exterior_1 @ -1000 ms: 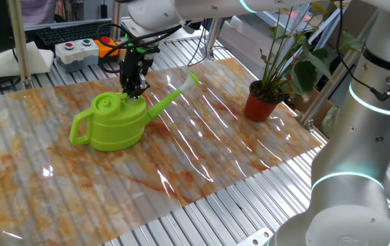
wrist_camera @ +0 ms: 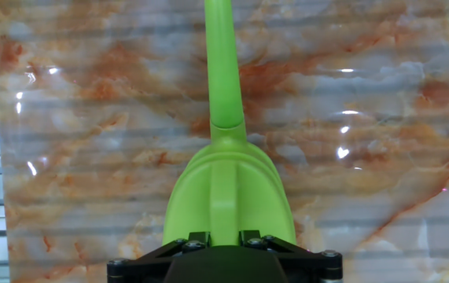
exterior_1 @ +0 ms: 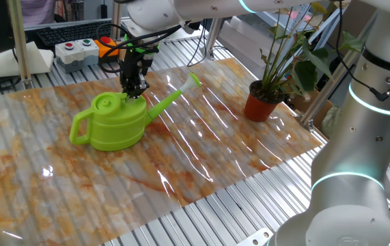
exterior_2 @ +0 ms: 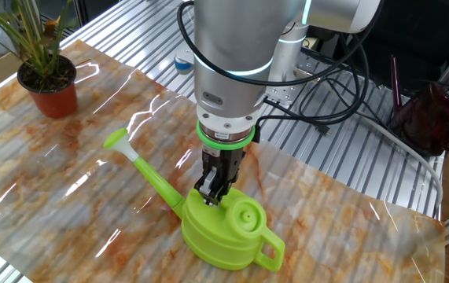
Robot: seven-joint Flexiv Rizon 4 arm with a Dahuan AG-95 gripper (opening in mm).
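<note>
A light green watering can (exterior_1: 117,130) stands upright on the marbled sheet, its spout (exterior_1: 174,98) pointing toward the potted plant. From above, the wrist view shows the can's top (wrist_camera: 259,196) with a raised handle bar (wrist_camera: 224,200) along its middle. My gripper is down at that bar, one finger close against each side, and looks shut on it. In the second exterior view the gripper (exterior_2: 208,198) reaches down to the can beside its round cap (exterior_2: 246,218). The lower ends of the fingers are hidden.
A plant in a brown-red pot (exterior_1: 259,102) stands toward the sheet's far right corner. A dark red watering can (exterior_2: 428,118) is off at the right side. A button box (exterior_1: 78,55) and keyboard (exterior_1: 68,32) lie behind the sheet. Around the green can the sheet (exterior_1: 37,184) is clear.
</note>
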